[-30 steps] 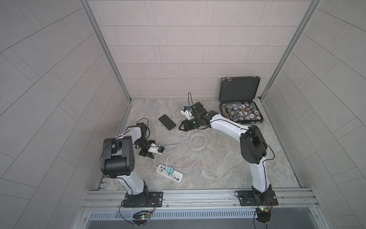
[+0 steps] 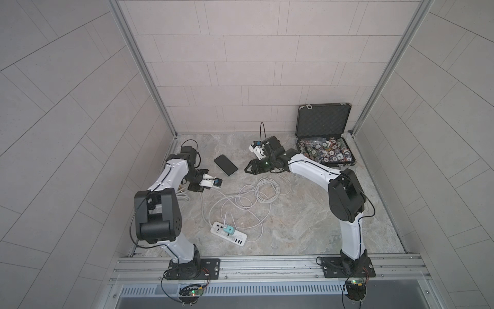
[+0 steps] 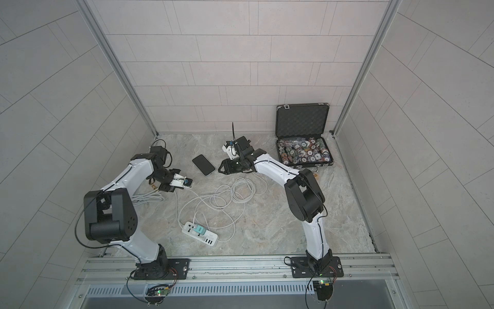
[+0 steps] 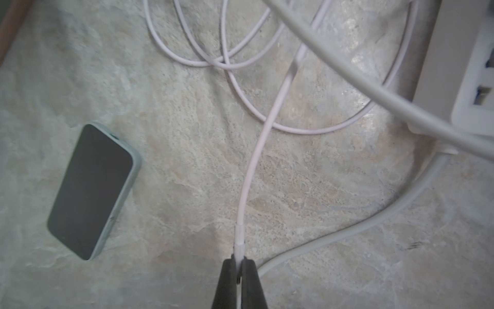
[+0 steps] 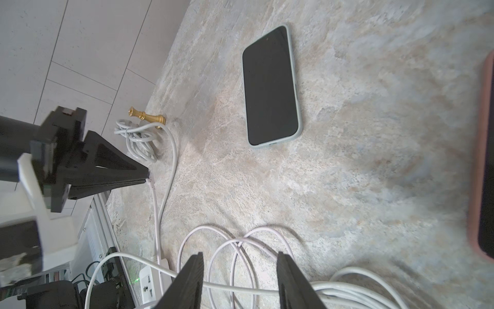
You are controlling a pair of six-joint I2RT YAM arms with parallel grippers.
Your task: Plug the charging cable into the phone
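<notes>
The phone (image 2: 225, 164) lies flat on the table, black screen up in a pale case; its long edge and a port end show in the left wrist view, where the phone (image 4: 92, 190) is left of the fingers. My left gripper is shut on the white charging cable (image 4: 240, 234) near its plug end, held above the table. The right wrist view also shows the cable end (image 5: 150, 181) at that gripper's fingertips. To the right of the phone, my right gripper stands open. A white cable passes behind its fingers; nothing appears gripped.
White cable loops (image 2: 252, 198) spread over the middle, leading to a power strip (image 2: 221, 232) with a teal charger (image 2: 229, 229). A pink-edged dark object (image 5: 486, 154) lies at the right. An open case (image 2: 326, 149) sits back right. A gold piece (image 5: 146, 116) lies far left.
My left gripper has risen and moved toward the back, and the cable end goes with it. The right arm has shifted slightly right. The phone stays in place.
</notes>
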